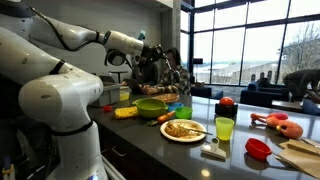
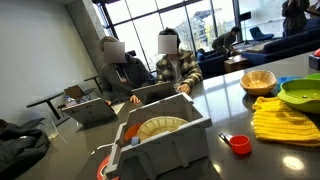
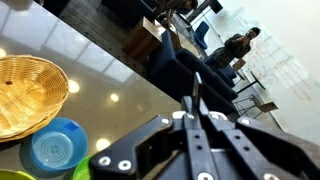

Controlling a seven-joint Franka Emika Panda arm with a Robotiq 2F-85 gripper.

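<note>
High above the far left of the counter hangs my gripper, clear of everything on the table. From the wrist view, its dark fingers rise close together, so the gripper looks shut. Something thin and dark is held between the fingers. Below and to the left lie a wicker basket, a blue bowl and part of a green bowl. A green bowl also shows in the first exterior view.
A plate of food, yellow cup, red bowl and pink toy-like items occupy the counter. A yellow cloth lies near a grey bin. Two people sit behind laptops.
</note>
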